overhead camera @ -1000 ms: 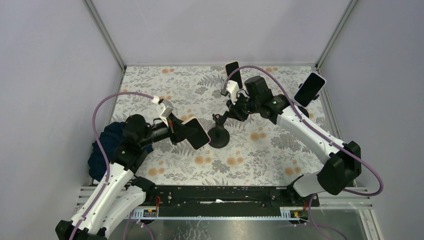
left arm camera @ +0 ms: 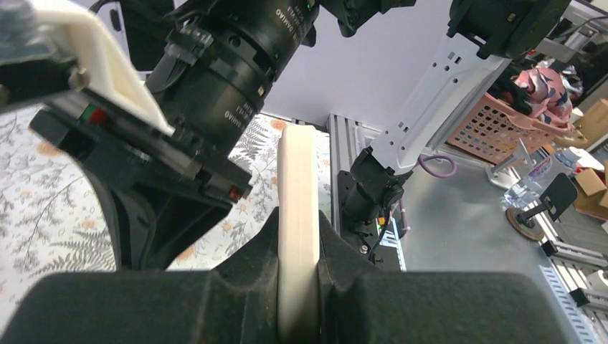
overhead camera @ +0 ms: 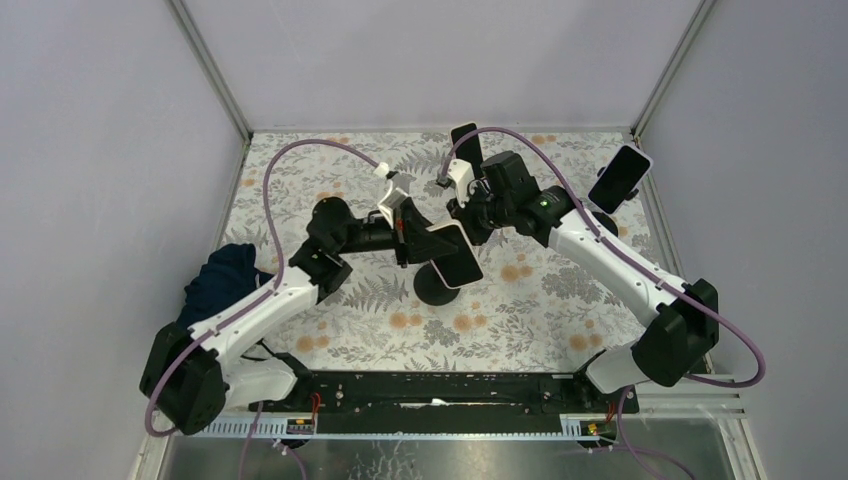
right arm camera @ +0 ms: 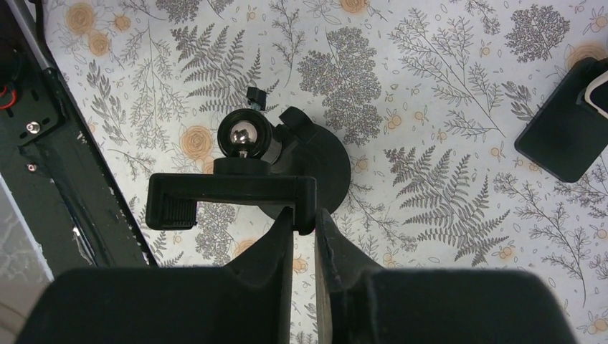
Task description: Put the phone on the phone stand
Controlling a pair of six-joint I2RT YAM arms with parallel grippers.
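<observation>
The phone (overhead camera: 456,264) is held by my left gripper (overhead camera: 420,240) over the middle stand (overhead camera: 432,287); the left wrist view shows its pale edge (left arm camera: 297,201) between the fingers. In the right wrist view, my right gripper has its fingertips at the end of the stand's black holder bar (right arm camera: 222,188), above the round base. Whether the phone touches the holder is unclear; in the top view it partly hides the stand.
A phone (overhead camera: 622,178) rests on a stand at the right, another (overhead camera: 465,148) stands at the back. Dark cloth (overhead camera: 220,280) lies at the left edge. The front right of the patterned surface is clear.
My left gripper has carried the phone right and slightly up in the top view, over the stand beside my right gripper. The right arm has barely moved.
</observation>
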